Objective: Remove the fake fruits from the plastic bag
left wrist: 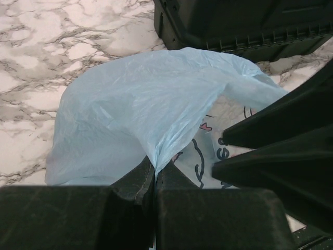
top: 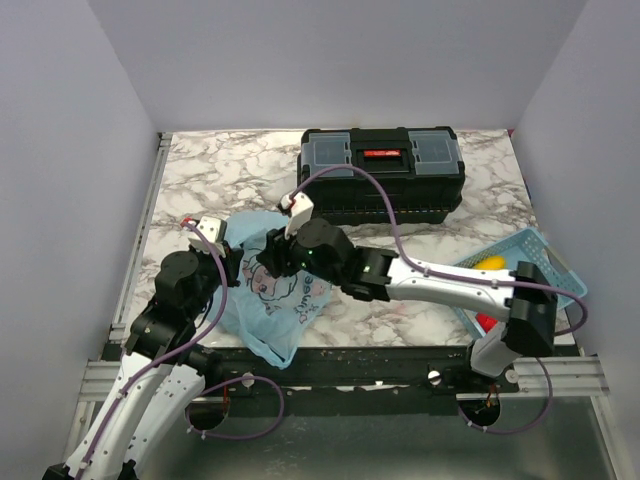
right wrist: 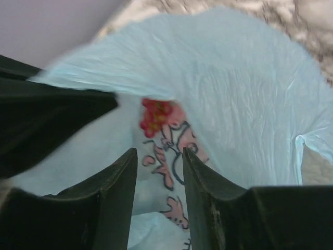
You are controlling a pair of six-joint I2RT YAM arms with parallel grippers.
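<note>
A pale blue plastic bag [top: 258, 325] with printed figures lies at the table's front left. My left gripper [top: 232, 262] is shut on a gathered fold of it, which runs between the fingertips in the left wrist view. My right gripper [top: 272, 255] is over the bag; in the right wrist view its fingers, slightly apart, face the bag's opening [right wrist: 239, 104], with red and printed shapes seen inside, blurred. No fruit can be clearly told inside the bag.
A black toolbox [top: 380, 200] stands behind the bag. At the right, a blue basket [top: 545, 260] holds a yellow fruit [top: 489, 263] and a red one [top: 486, 321]. Bare marble lies at the back left.
</note>
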